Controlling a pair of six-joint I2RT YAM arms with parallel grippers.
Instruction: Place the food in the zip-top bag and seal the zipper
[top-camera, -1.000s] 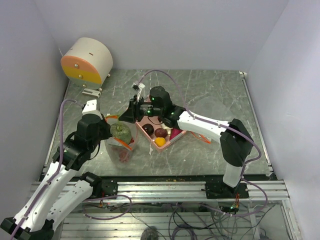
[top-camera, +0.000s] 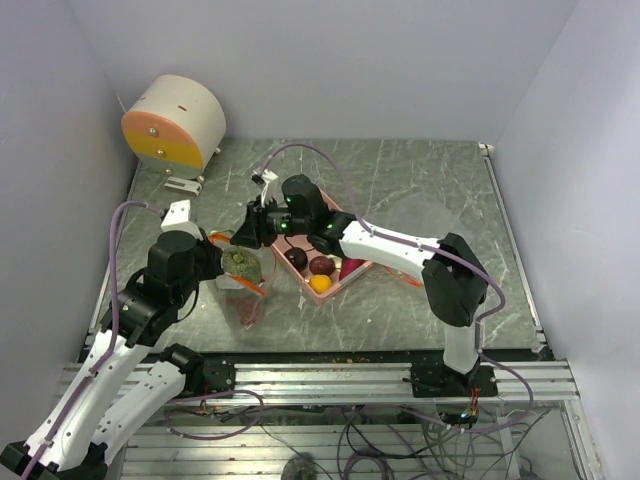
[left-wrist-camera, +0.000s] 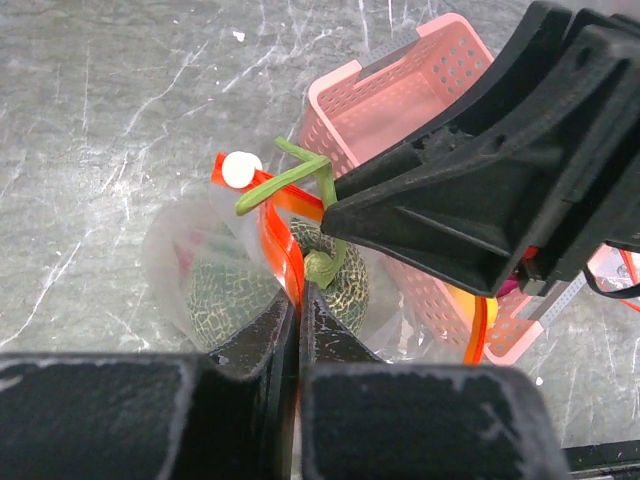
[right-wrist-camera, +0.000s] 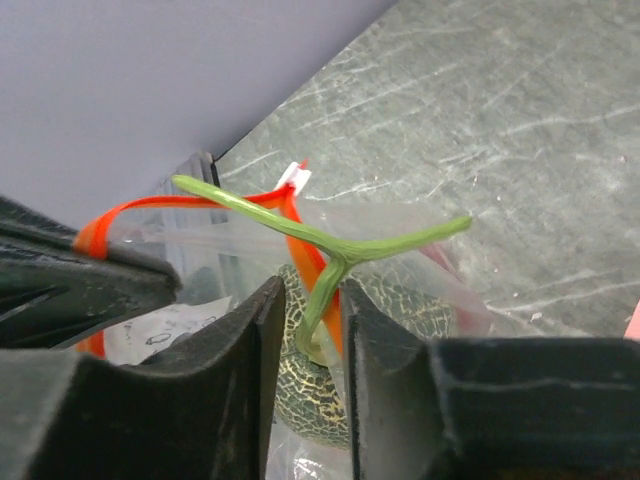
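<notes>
The zip top bag (top-camera: 245, 300) stands open at the left, holding a speckled melon (left-wrist-camera: 230, 300) with a green branched stem (right-wrist-camera: 390, 245) poking out at the orange zipper (left-wrist-camera: 278, 240). My left gripper is shut on the bag's zipper edge. My right gripper (top-camera: 250, 225) hangs over the bag's mouth, its black fingers beside the green stem in the left wrist view; in its own view the fingertips lie close together at the stem. Whether they touch it is unclear.
A pink basket (top-camera: 335, 285) with avocados, an orange and a red item sits right of the bag, under the right arm. A white rounded box (top-camera: 175, 120) stands at the back left. Another bag lies at the right.
My right arm has moved slightly left toward the bag's mouth. My left arm has barely moved.
</notes>
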